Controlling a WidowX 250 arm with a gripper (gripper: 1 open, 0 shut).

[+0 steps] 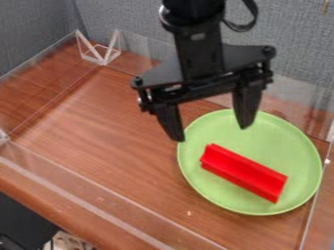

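A red elongated block [243, 172] lies diagonally on a green round plate [287, 152] at the right of the wooden table. The black gripper [208, 118] hangs over the back-left part of the plate with its two fingers spread wide and nothing between them, above and apart from the red block.
The wooden table [98, 137] is clear at the left and middle. A white wire frame [96, 53] stands at the back left, near grey padded walls. Clear panels run along the table's edges.
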